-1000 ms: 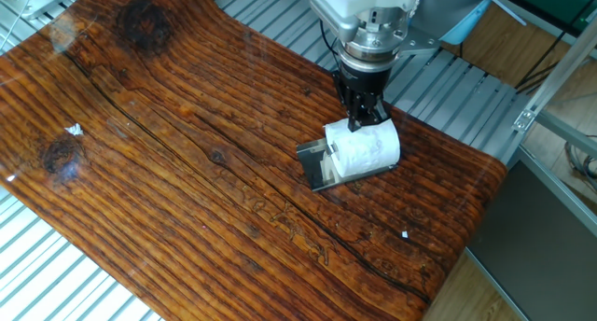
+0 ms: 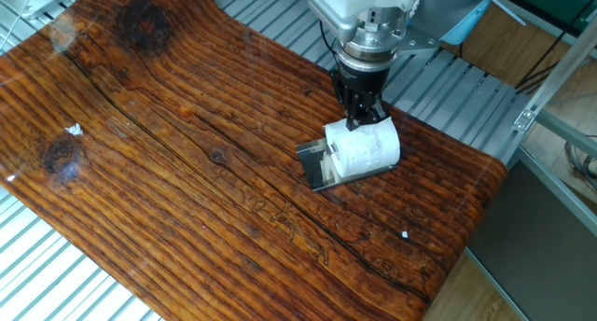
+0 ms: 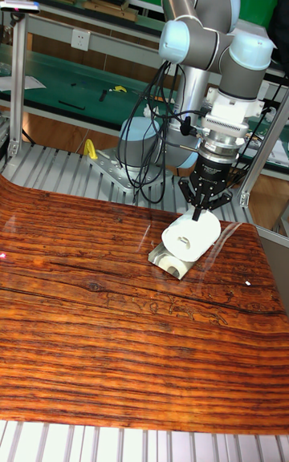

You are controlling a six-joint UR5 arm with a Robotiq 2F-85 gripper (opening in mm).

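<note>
A white paper roll [image 2: 366,149] lies on its side on a flat metal holder [image 2: 315,166] near the far right part of the wooden table. In the other exterior view, the roll's round end and core hole [image 3: 183,242] face the camera. My black gripper [image 2: 362,123] points down at the top of the roll, its tips at or against the paper. From the front, its fingers [image 3: 197,214] seem close together over the roll's upper side. Whether they pinch any paper is too small to make out.
The wooden table [image 2: 187,172] is mostly bare. A small white scrap [image 2: 74,130] lies at the left and another white bit [image 2: 404,234] at the right. The slatted metal bench [image 2: 280,27] runs behind the table, beside the robot's base.
</note>
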